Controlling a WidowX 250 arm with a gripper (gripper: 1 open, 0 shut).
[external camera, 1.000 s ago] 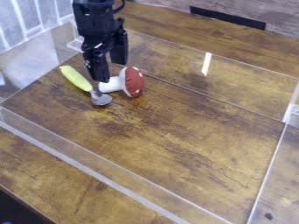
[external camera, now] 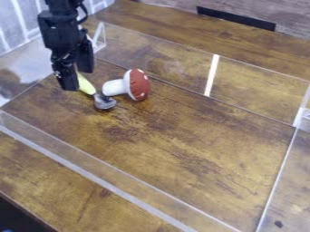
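My black gripper (external camera: pixel 72 69) hangs at the upper left over a yellow-handled tool (external camera: pixel 86 86) with a grey head, its fingers open and pointing down at the handle, which they partly hide. Whether they touch it I cannot tell. A toy mushroom (external camera: pixel 136 83) with a white stem and red cap lies on its side just right of the tool.
The wooden table (external camera: pixel 182 154) is clear across the middle, right and front. Clear strips or walls run along the left, the back and the right side.
My gripper has moved left and down, from above the mushroom to over the yellow handle. The mushroom and the tool look unmoved.
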